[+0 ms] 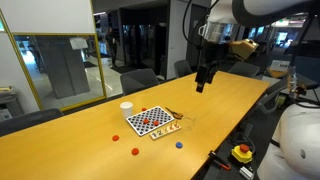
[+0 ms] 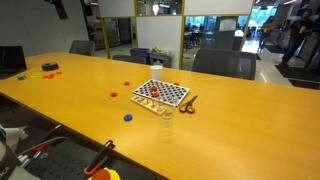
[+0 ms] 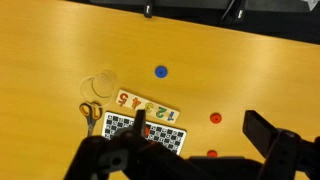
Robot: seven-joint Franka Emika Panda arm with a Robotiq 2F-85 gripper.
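Note:
My gripper is open high above the table, with its fingers wide apart and nothing between them. Below it in the wrist view lie a wooden number strip [image 3: 148, 106], a black-and-white checkered board [image 3: 172, 139] partly hidden by a finger, and a blue disc [image 3: 161, 71]. Red discs [image 3: 215, 118] lie to the right of the board. To the left are scissors [image 3: 91, 116] and a clear glass [image 3: 100, 85]. A white cup [image 2: 156, 72] stands behind the board in exterior view 2. Red pieces [image 2: 155, 95] sit on the board.
The orange table [image 2: 240, 130] has wide bare areas on both sides of the objects. Dark office chairs [image 1: 140, 83] line its far edge. Small colored items [image 2: 50, 66] lie at the far left end in exterior view 2.

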